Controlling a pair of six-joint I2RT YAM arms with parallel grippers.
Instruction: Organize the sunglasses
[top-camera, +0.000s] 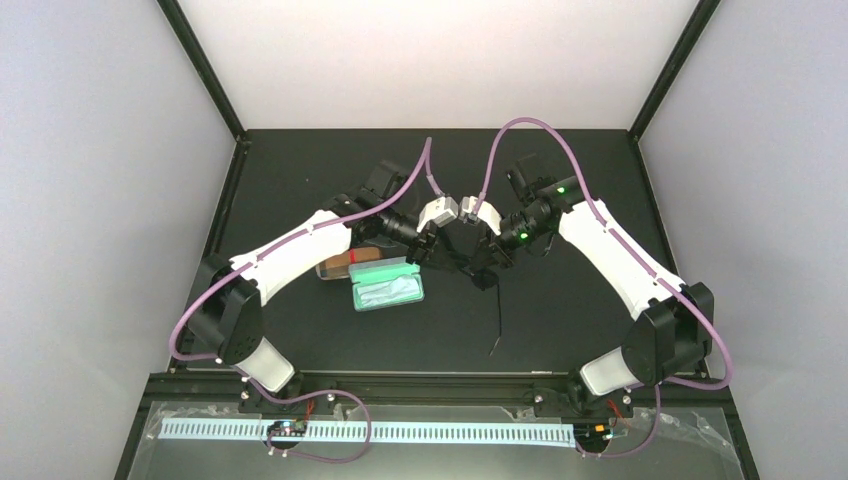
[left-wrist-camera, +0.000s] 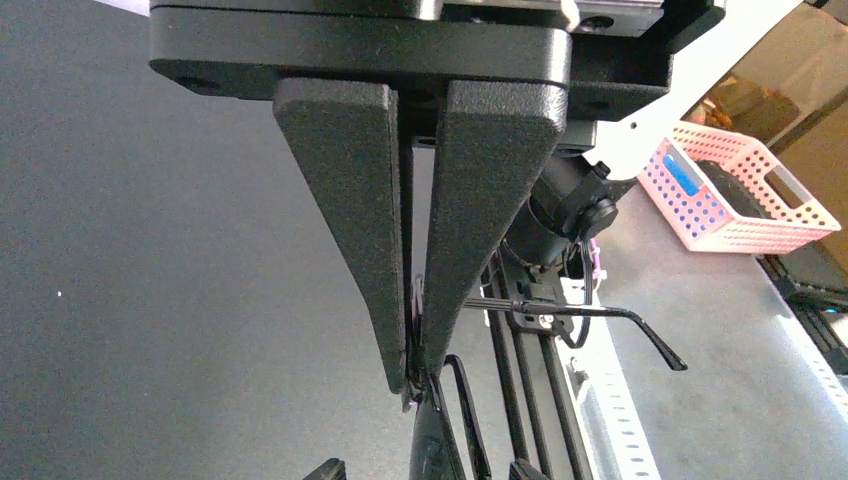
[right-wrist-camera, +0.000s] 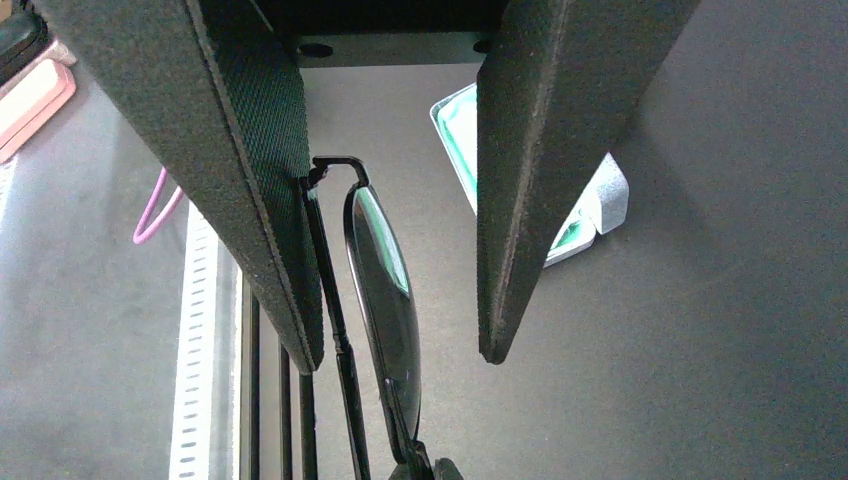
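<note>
The black sunglasses hang between my grippers at table centre, a thin temple reaching toward the front; a lens shows in the right wrist view. My right gripper is shut on the sunglasses' frame, seen facing me in the left wrist view. My right gripper is open around the other end, its fingers apart beside the lens and temple in the right wrist view.
A green open case with a pale cloth lies left of centre, beside a brown case. The table's front and right middle are clear.
</note>
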